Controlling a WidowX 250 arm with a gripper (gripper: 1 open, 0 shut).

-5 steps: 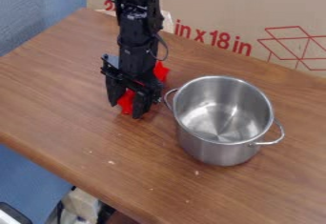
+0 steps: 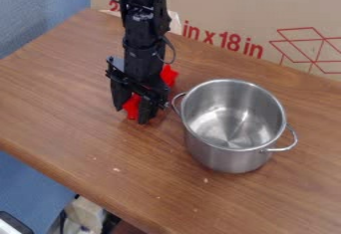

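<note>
My black gripper is low over the wooden table, shut on a red object just left of the steel pot. The fingers partly hide the red object, so its shape is unclear. A second red patch shows behind the wrist, to its right; whether it is part of the same object I cannot tell. The pot stands upright and looks empty, with a handle on each side.
The wooden table is clear at left and in front. A cardboard panel runs along the back. The table's left edge borders a blue surface.
</note>
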